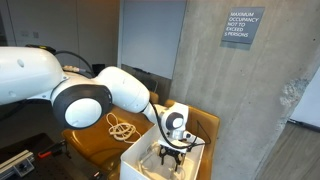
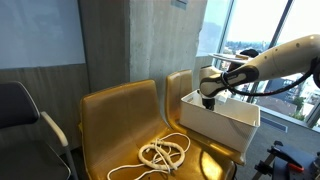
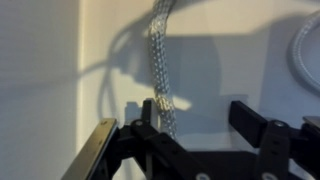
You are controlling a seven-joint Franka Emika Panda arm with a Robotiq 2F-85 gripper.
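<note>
My gripper (image 1: 174, 153) reaches down into the white box (image 1: 131, 172), which also shows in exterior view 2 (image 2: 228, 128). In the wrist view, the two fingertips stand apart over the box's pale floor. A whitish rope (image 3: 160, 55) runs down the picture and passes close beside the left fingertip, on the inner side of the gap. Whether it touches that finger cannot be told. Another curved piece of rope (image 3: 299, 55) lies at the right edge of the wrist view. Nothing is seen gripped.
A loose coil of pale rope (image 2: 165, 154) lies outside the box on a brown chair seat. Brown chairs (image 2: 120, 118) stand beside the box. A concrete wall (image 1: 240, 100) rises behind it. The box walls surround the gripper closely.
</note>
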